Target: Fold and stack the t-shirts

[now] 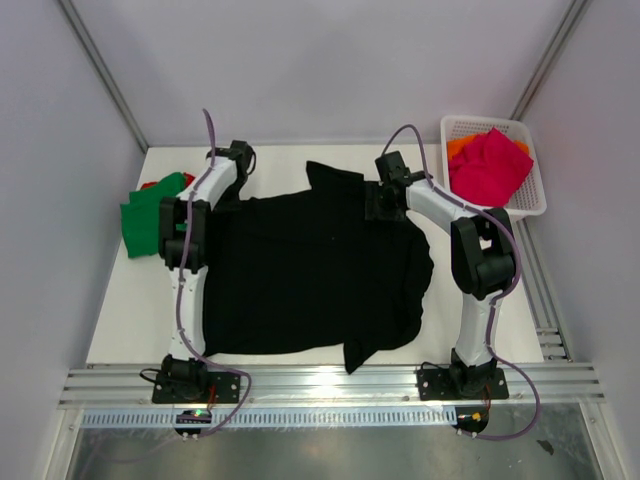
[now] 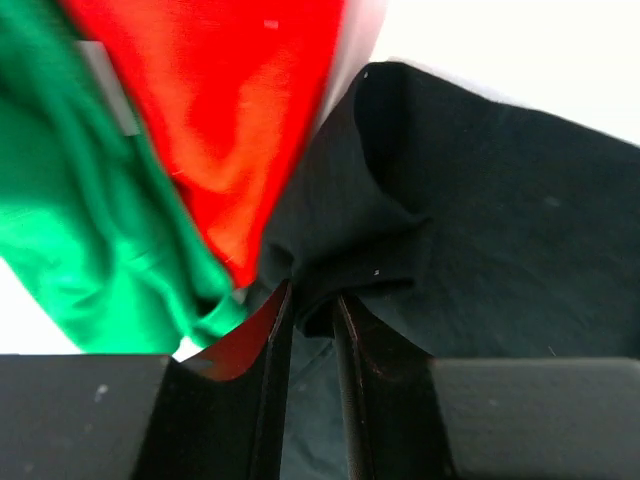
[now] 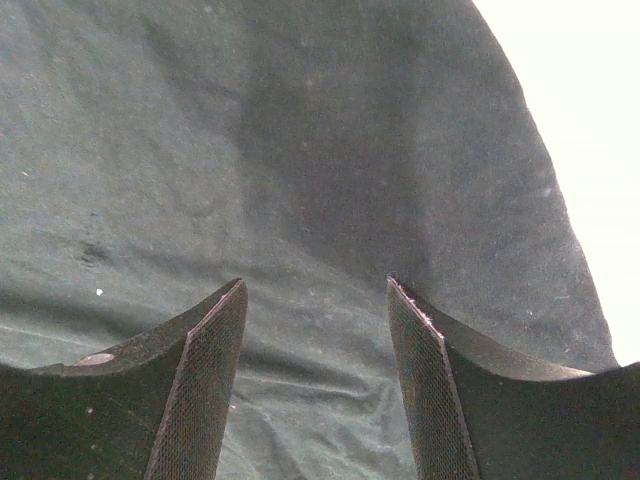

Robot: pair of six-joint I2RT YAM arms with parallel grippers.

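Note:
A black T-shirt [image 1: 310, 280] lies spread flat over the middle of the table. My left gripper is at its upper left corner, open only by a narrow visible gap, over a bunched dark fold beside the green and red cloths. My right gripper stands open above the shirt near its upper right part, with flat fabric below and between the fingertips. Folded green [image 1: 143, 222] and red [image 2: 230, 110] shirts lie at the left, partly hidden by the left arm.
A white basket [image 1: 535, 195] at the back right holds pink-red [image 1: 490, 170] and orange cloths. Bare white table [image 1: 280, 165] shows along the back, at the left front and down the right side.

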